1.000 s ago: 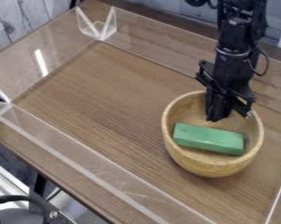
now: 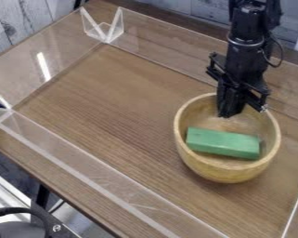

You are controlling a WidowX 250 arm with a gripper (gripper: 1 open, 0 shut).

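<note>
A tan bowl (image 2: 199,165) sits at the right of the table, holding a green rectangular block (image 2: 223,143) that lies low inside it. My black gripper (image 2: 228,104) reaches down from the top right to the bowl's back rim, its tips at or just inside the bowl, above the block and apart from it. The fingers look close together, with nothing visible between them; their tips are partly hard to make out.
The wooden table (image 2: 101,102) is clear in the middle and left. A clear plastic piece (image 2: 104,28) stands at the back left. Black cables or hardware (image 2: 15,223) lie at the bottom left corner.
The bowl and block have shifted slightly over the last second, and the gripper has moved a little at the bowl's back side. The block still lies in the bowl.
</note>
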